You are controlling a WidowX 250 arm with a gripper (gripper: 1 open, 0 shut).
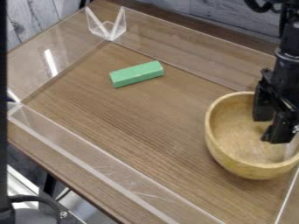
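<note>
My black gripper (271,118) reaches down from the upper right over a tan round bowl (228,157), at the back right part of its rim. Its fingers stand open. Part of the bowl's inside is hidden behind the gripper, and a small pale shape (288,150) shows at the bowl's right side, too unclear to name.
A green block (136,73) lies on the wooden table (105,140) at the upper middle. A clear plastic piece (107,24) stands at the back left. Dark hardware (26,210) occupies the lower left corner. The table's middle is clear.
</note>
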